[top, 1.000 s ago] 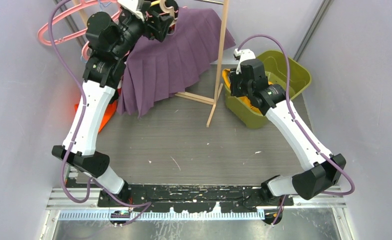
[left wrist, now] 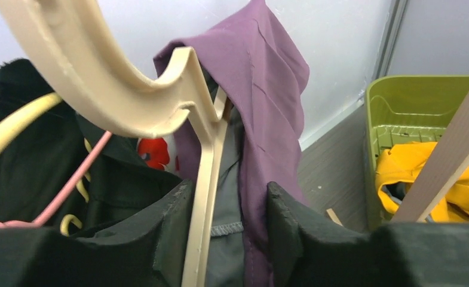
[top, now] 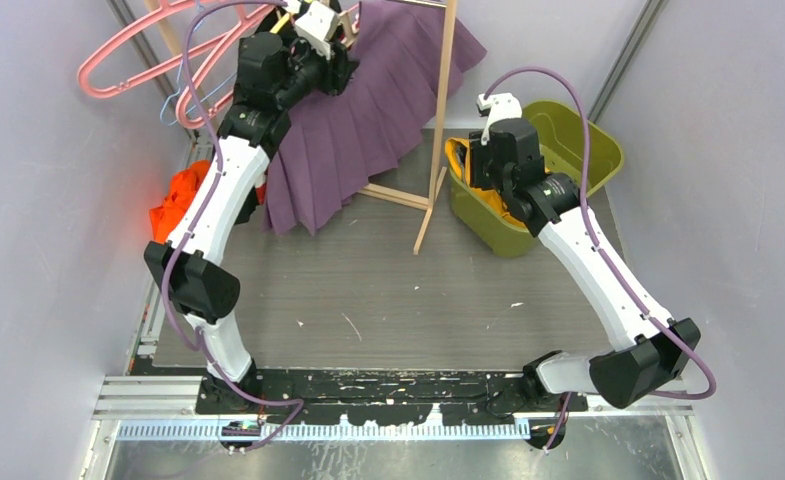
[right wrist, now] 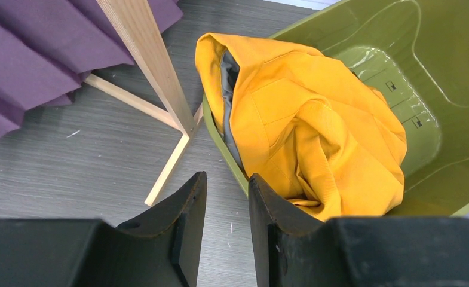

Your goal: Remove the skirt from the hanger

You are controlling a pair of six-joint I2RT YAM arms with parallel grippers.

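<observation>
The purple pleated skirt (top: 378, 110) hangs from the rack at the upper middle of the top view. In the left wrist view its cloth (left wrist: 273, 89) drapes over the end of a beige hanger (left wrist: 202, 197), with grey lining showing inside. My left gripper is partly open, its two fingers standing on either side of the hanger and the skirt's edge. The hanger passes close by one finger (left wrist: 175, 233); whether they touch is unclear. Over the green basket's near-left edge, my right gripper stands part open with nothing between its fingers.
The green basket (top: 608, 150) holds yellow-orange clothing (right wrist: 315, 125). A wooden rack post (top: 443, 110) stands between skirt and basket. Pink hangers (top: 118, 90) and dark clothes (left wrist: 28, 161) crowd the left side. An orange garment (top: 173, 205) lies low at left. The middle floor is clear.
My left arm has swung rightward along the rack, its gripper now by the skirt's top. The skirt and pink hangers have shifted. The right gripper has drifted slightly to the right.
</observation>
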